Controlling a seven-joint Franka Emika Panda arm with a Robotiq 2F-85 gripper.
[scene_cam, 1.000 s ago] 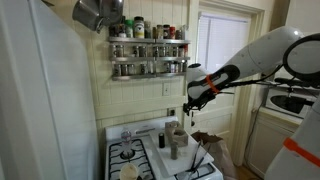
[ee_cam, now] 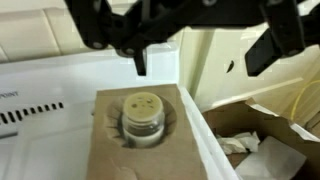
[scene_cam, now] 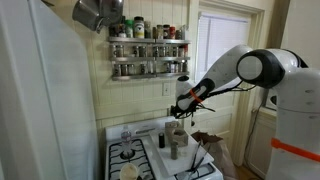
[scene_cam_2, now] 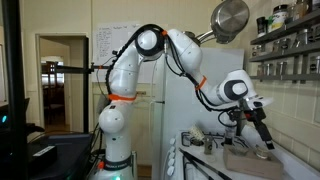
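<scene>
A glass jar with a pale yellowish lid stands in a hollow of a brown cardboard box in the wrist view. That box also shows beside the stove top in exterior view 2, where the lid is small. My gripper is open, its dark fingers spread wide at the top of the wrist view with nothing between them. It hangs above the box in exterior view 2, at the right end of the stove in exterior view 1.
Wall shelves of spice jars rise behind the stove. Pans hang overhead. A pepper-mill-like item stands near the box. An open paper bag lies right of the counter.
The gripper has moved left and down toward the box in exterior view 1, with the arm reaching further over the counter. The box appears unmoved.
</scene>
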